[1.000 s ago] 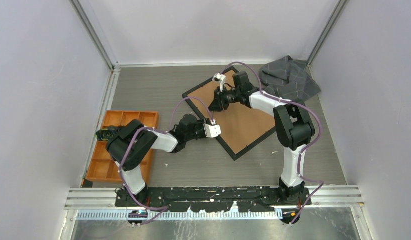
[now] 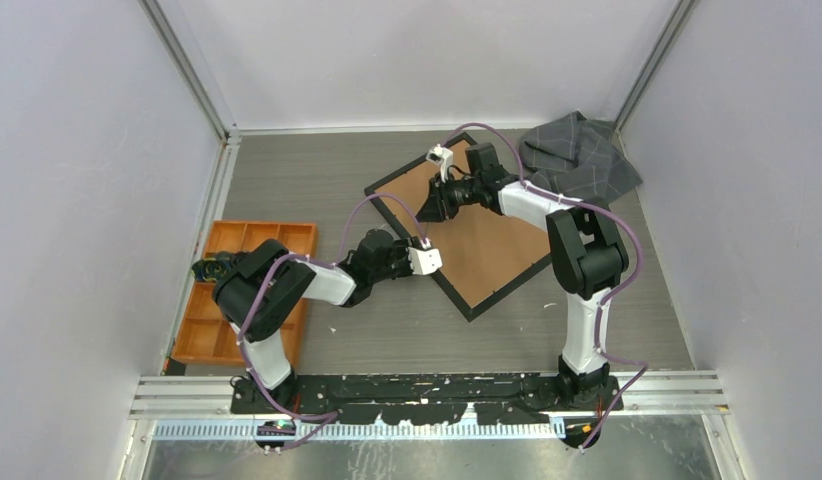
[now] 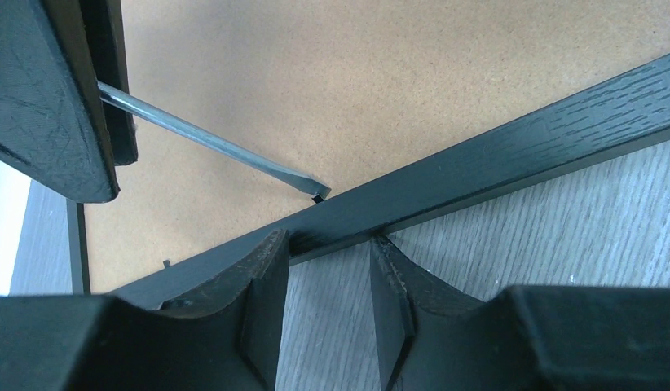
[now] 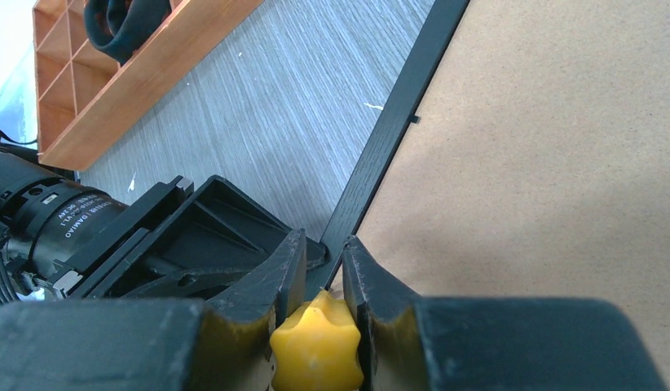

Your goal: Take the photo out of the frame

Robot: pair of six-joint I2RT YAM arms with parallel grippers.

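Note:
The photo frame lies back up on the table, its brown backing board [image 2: 492, 250] inside a black border [image 3: 560, 134]. My left gripper is shut on the frame's lower-left side. My right gripper is shut on a screwdriver with a yellow handle; in the left wrist view its flat metal tip [image 3: 315, 186] rests at a small black tab beside the border. Another tab [image 4: 414, 119] shows further along that side.
An orange compartment tray [image 2: 202, 330] stands at the left with dark items in it. A grey checked cloth [image 2: 577, 150] lies at the back right. Bare table lies behind and in front of the frame.

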